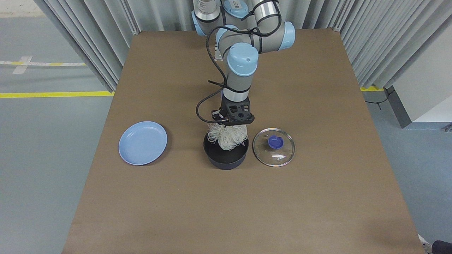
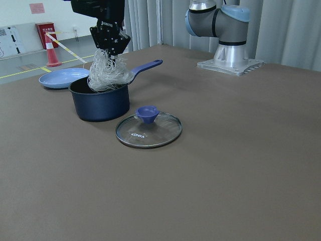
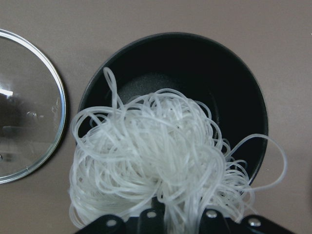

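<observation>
A clump of white noodles (image 1: 227, 135) (image 2: 108, 73) (image 3: 151, 151) hangs from the gripper into the dark saucepan (image 1: 224, 160) (image 2: 100, 105) (image 3: 234, 87), partly resting over its rim. In the wrist view the black fingers are at the bottom, shut on the noodles. The pan's blue handle (image 2: 148, 67) points to the back; in the front view the arm hides it.
The glass lid (image 1: 281, 154) with a blue knob lies right of the pan in the front view. An empty blue plate (image 1: 142, 143) lies to the left. The front of the table (image 1: 241, 211) is clear.
</observation>
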